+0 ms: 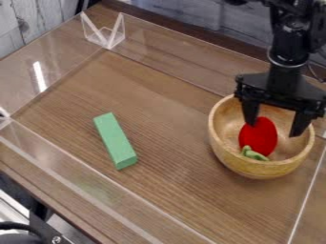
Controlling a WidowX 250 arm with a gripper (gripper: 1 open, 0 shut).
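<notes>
My gripper (274,117) hangs from the upper right into a tan bowl (250,167), its two dark fingers spread apart, one at the bowl's left inside and one at its right. A red strawberry-like object with a green top (258,136) lies in the bowl below and between the fingers, slightly left of centre. Whether a finger touches it I cannot tell.
A green block (114,139) lies on the wooden table at the left. A clear plastic object (101,31) stands at the back left. The middle of the table (152,95) is clear.
</notes>
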